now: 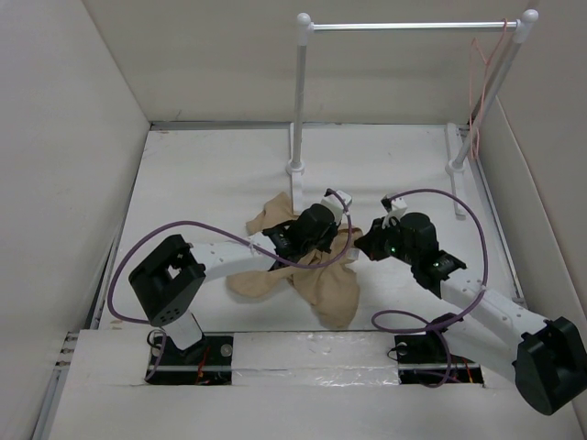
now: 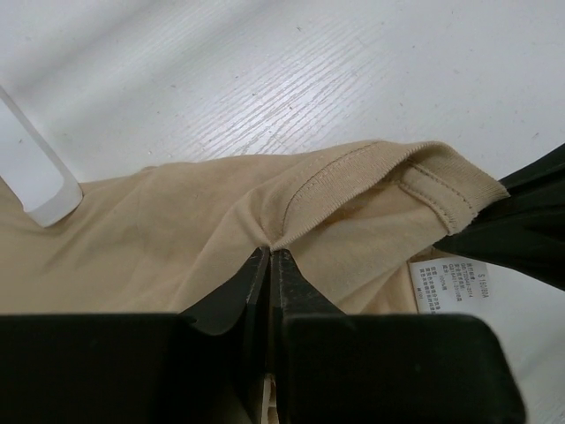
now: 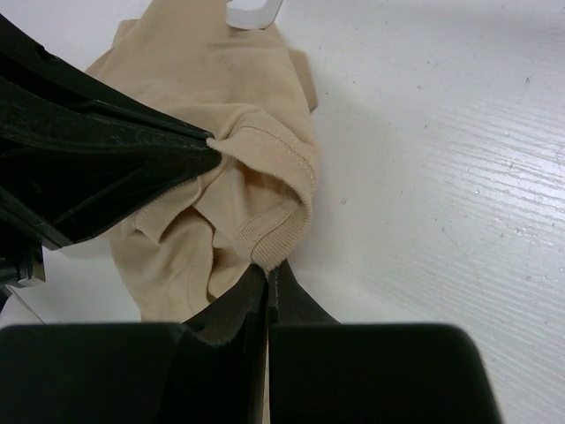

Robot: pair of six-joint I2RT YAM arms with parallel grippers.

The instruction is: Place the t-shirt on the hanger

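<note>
The tan t shirt (image 1: 327, 297) lies crumpled on the white floor beneath my grippers, a printed label (image 2: 448, 286) showing beside its ribbed edge. In the left wrist view my left gripper is shut on a gathered fold at that edge. My right gripper is shut on the ribbed edge in the right wrist view, with the other gripper's black fingers close by on the left. In the top view both grippers meet near the middle. Thin pink loops (image 1: 474, 92) hang from the rack; whether they are a hanger is unclear.
A white rack with a steel bar (image 1: 413, 26) stands at the back, its left foot (image 1: 296, 188) resting on top of the shirt. Bare floor (image 1: 183, 174) lies to the left and behind. Walls enclose the sides and back.
</note>
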